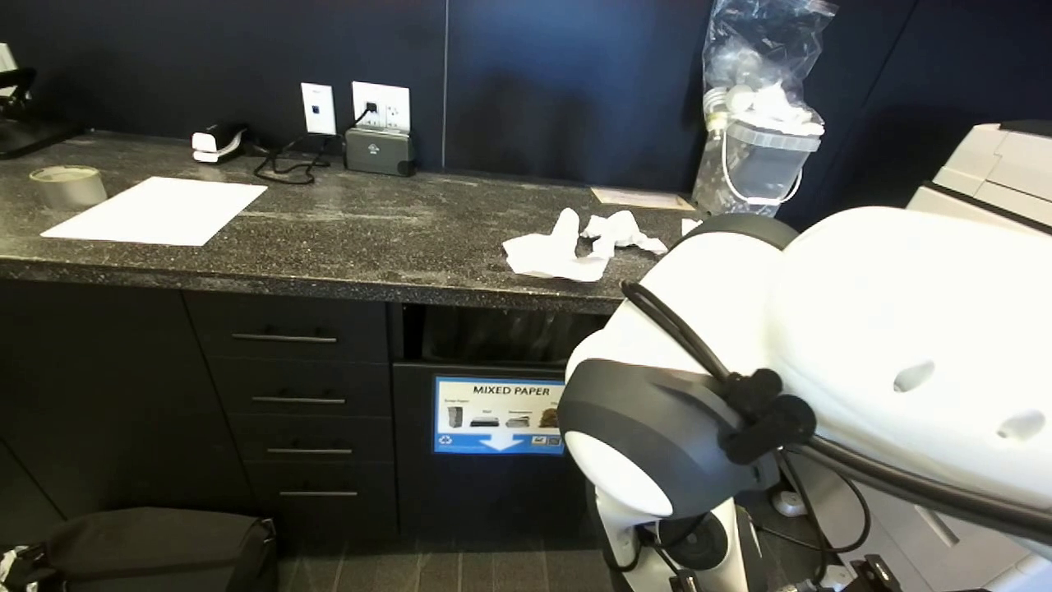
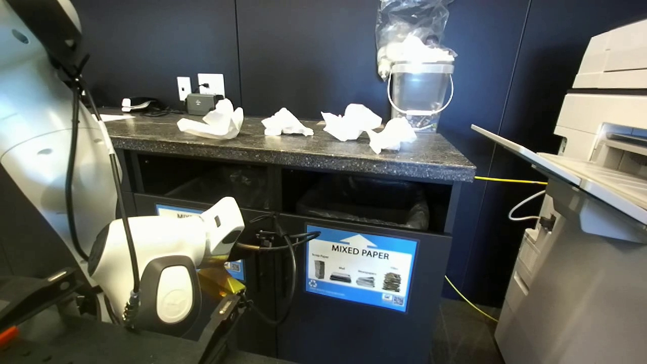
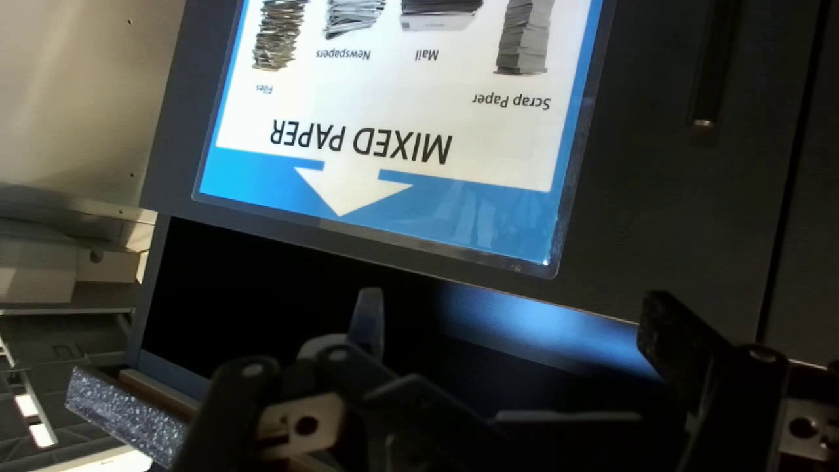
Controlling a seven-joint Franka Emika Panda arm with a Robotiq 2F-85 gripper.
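Note:
My gripper is open in the wrist view, with nothing held between its spread fingers. It faces the front of a dark cabinet, beside an opening and a blue-and-white MIXED PAPER sign point(image 3: 362, 141) that appears upside down. In exterior view 2, several crumpled white papers lie spread on the speckled counter point(image 2: 285, 154), among them one paper point(image 2: 221, 121) at the left and another point(image 2: 391, 134) near the right end. The arm's white wrist point(image 2: 164, 239) hangs below counter height, left of the right-hand bin; the fingers are hard to make out there.
A lined bin point(image 2: 364, 200) sits in the right cabinet opening. A clear bucket point(image 2: 418, 91) stands behind the papers, and a printer point(image 2: 582, 182) stands right of the counter. A flat white sheet point(image 1: 158, 210) and tape roll point(image 1: 69, 186) lie farther left; the counter's middle is clear.

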